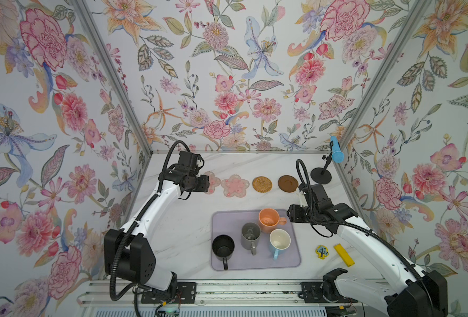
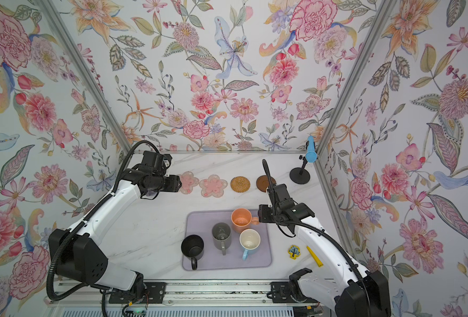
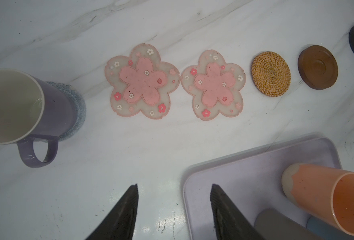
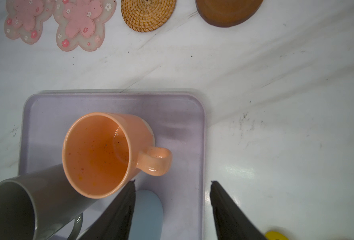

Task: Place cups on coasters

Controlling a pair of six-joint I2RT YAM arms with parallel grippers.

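Note:
A purple cup (image 3: 59, 106) stands on a grey-blue coaster (image 3: 81, 110) in the left wrist view; the left arm mostly hides it from above. Bare are two pink flower coasters (image 1: 235, 186), a woven coaster (image 1: 262, 184) and a brown coaster (image 1: 288, 183). The lilac tray (image 1: 228, 215) carries an orange cup (image 1: 269, 224), a grey cup (image 1: 247, 240), a black cup (image 1: 223, 252) and a white-and-blue cup (image 1: 280, 244). My left gripper is open and empty, near the pink coasters. Open and empty too, my right gripper hovers by the orange cup's handle, over the tray's right edge.
A black stand with a slim blue object on it occupies the back right corner. At the front right lie a yellow-and-blue trinket (image 1: 322, 252) and a yellow block (image 1: 344, 254). Bare table lies left of the tray.

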